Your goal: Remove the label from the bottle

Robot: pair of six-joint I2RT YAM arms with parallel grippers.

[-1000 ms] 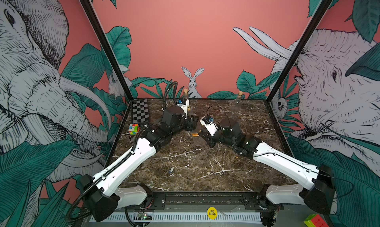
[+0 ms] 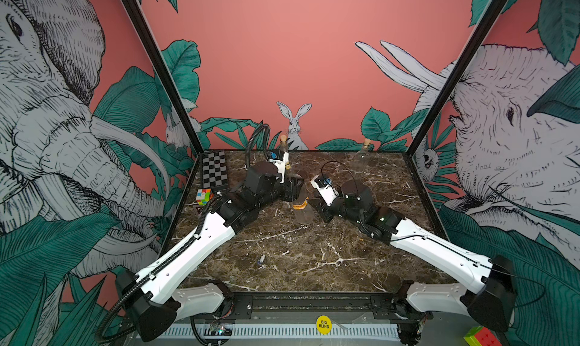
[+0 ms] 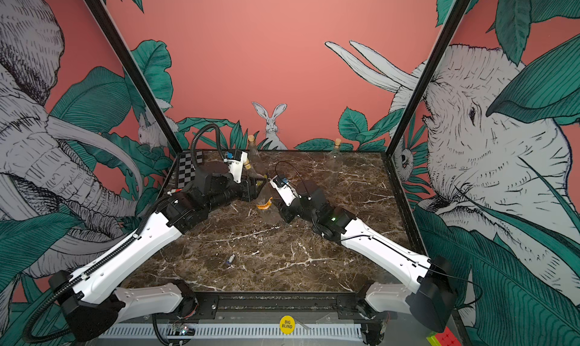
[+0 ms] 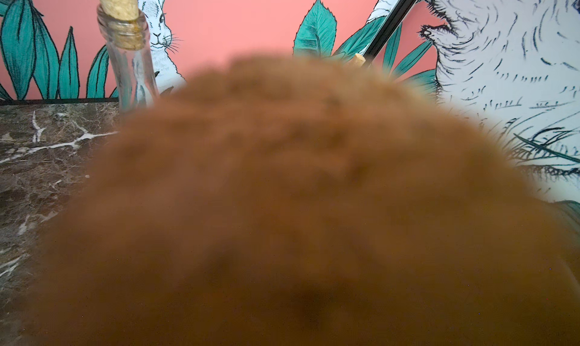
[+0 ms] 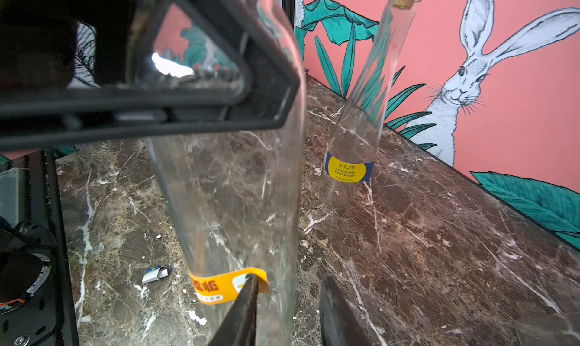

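A clear bottle with an orange label is gripped high up by my left gripper (image 2: pixel 293 189); a blurred brown shape, probably its cork, fills most of the left wrist view. The label (image 3: pixel 264 204) shows low on the bottle, and one end appears to curve out from the glass in the top views. My right gripper is open beside the label, with the tip of one finger at the label's right end and no clear hold on it.
Corked bottles stand at the back, one (image 5: pixel 350 146) with a yellow price label, another (image 3: pixel 336 154) at back right. A chessboard (image 2: pixel 214 169) and puzzle cube (image 2: pixel 203 196) lie at the left. A small scrap (image 5: pixel 155 273) lies on the front marble.
My right gripper has drawn back a little to the right from the bottle, and the orange label now looks more curved. The left arm has shifted only slightly.
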